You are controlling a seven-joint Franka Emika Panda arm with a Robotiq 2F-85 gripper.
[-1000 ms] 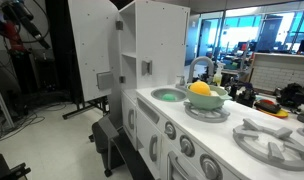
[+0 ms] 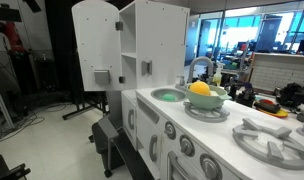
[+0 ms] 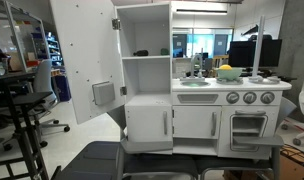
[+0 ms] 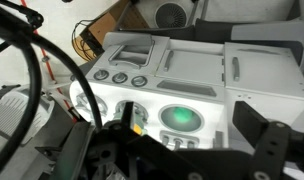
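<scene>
In the wrist view my gripper is open, its dark fingers wide apart with nothing between them. Beyond them lies the white toy kitchen, seen from above, with a green-bottomed sink point(image 4: 180, 119). A yellow-orange round thing point(image 2: 200, 88) rests in a pale green bowl point(image 2: 214, 100) on the countertop, between the sink and the grey burner grate. The tall cabinet's door point(image 3: 84, 60) hangs wide open. A dark item point(image 3: 141, 53) sits on its upper shelf, too small to identify. In the first exterior view only dark arm parts show at the upper left edge.
A faucet point(image 2: 199, 68) rises behind the sink. The lower cabinet doors point(image 3: 196, 122) and the oven point(image 3: 249, 126) are closed. Dark seats point(image 3: 92, 160) stand before the kitchen. The floor left of it is mostly clear.
The arm at the upper left of the first exterior view has drawn away toward the left edge, and less of it shows. The kitchen and bowl have stayed put, but the cabinet door has moved.
</scene>
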